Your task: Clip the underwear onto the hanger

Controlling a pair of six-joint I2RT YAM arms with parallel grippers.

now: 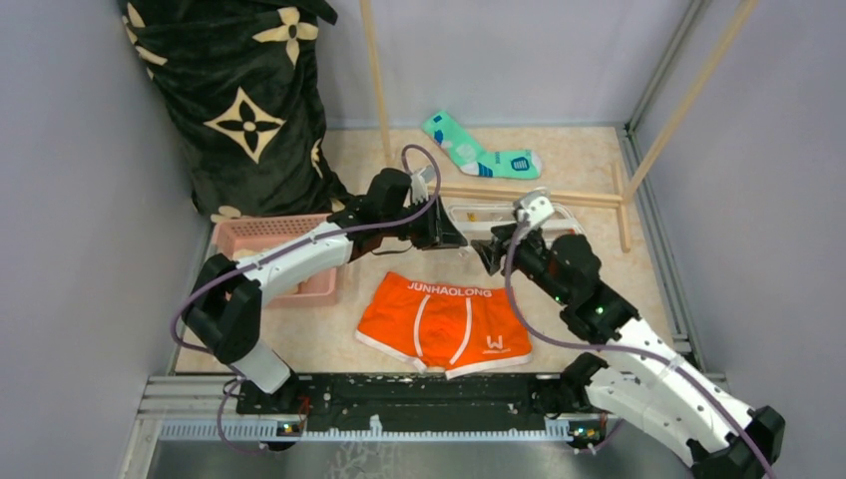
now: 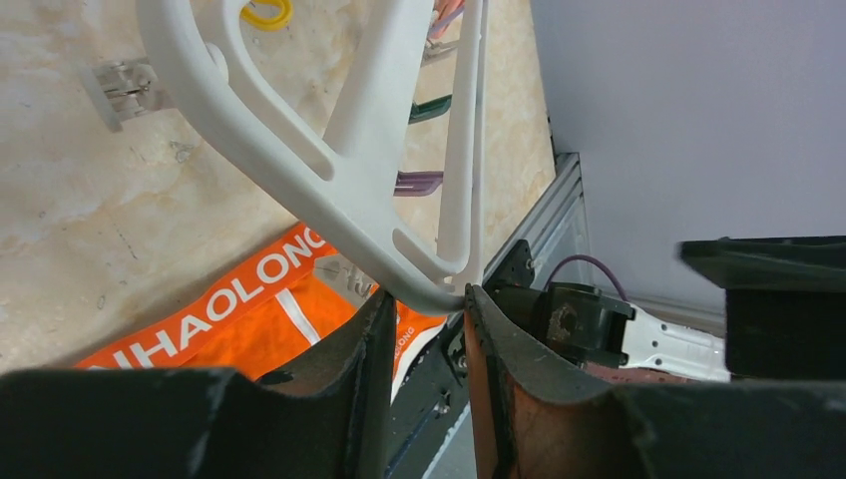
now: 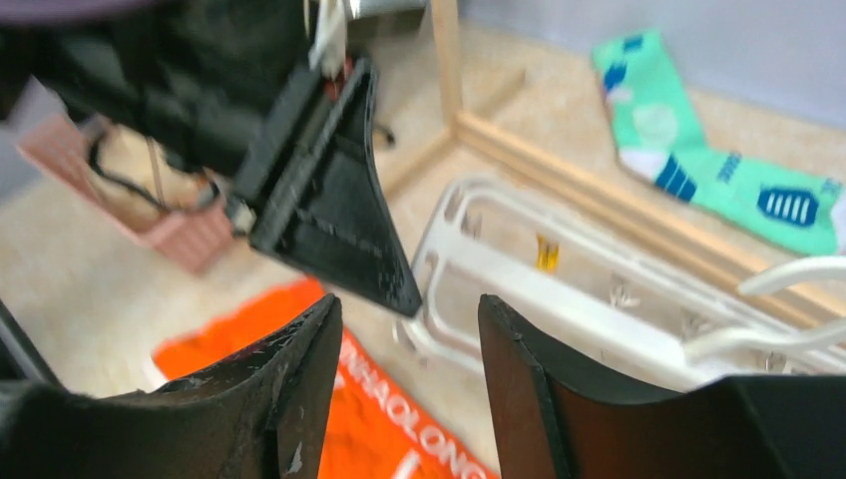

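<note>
The orange underwear point(image 1: 444, 319) lies flat at the front of the table, its lettered waistband toward the back. Behind it is the white hanger point(image 1: 499, 227), partly covered by my right arm; clear clips point(image 2: 344, 274) show along it. In the left wrist view, my left gripper has its fingers on both sides of the hanger's point(image 2: 329, 190) end, apparently gripping it. To the right of that, above the tabletop, my right gripper point(image 1: 486, 254) is open. Its fingers point(image 3: 317, 344) stand apart in the right wrist view, with nothing held between them.
A pink basket point(image 1: 324, 284) stands at the left beside a dark patterned cushion point(image 1: 219, 120). Wooden bars point(image 1: 569, 198) run behind the hanger, with a teal sock point(image 1: 479, 155) beyond them. The table's right side is bare.
</note>
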